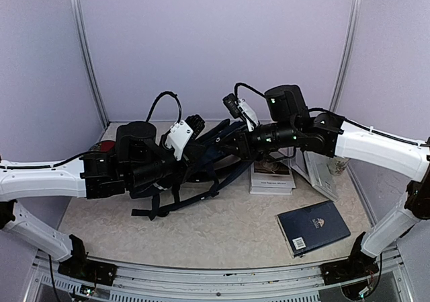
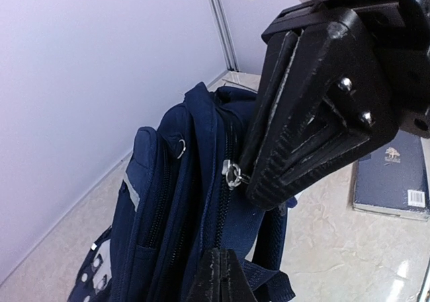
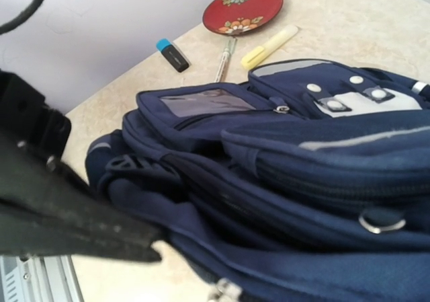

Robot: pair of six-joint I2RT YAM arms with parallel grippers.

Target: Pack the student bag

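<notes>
A dark blue school bag (image 1: 227,175) stands mid-table, largely hidden by both arms in the top view. Its zip edge and metal zipper pull (image 2: 232,173) show in the left wrist view. Right at that pull is my right gripper, shut, with the pull's end between its fingertips. In the right wrist view my left gripper appears, beside the bag's edge. My left gripper is shut in front of the bag's fabric, nothing visible between its fingers; whether it touches the cloth is unclear.
A dark blue book (image 1: 313,228) lies at the front right. White books (image 1: 271,181) and a tilted pale case (image 1: 317,174) are behind it. Past the bag lie a red plate (image 3: 243,9), a yellow highlighter (image 3: 270,46), a pen (image 3: 225,60) and a blue-capped marker (image 3: 173,54). The front centre is bare.
</notes>
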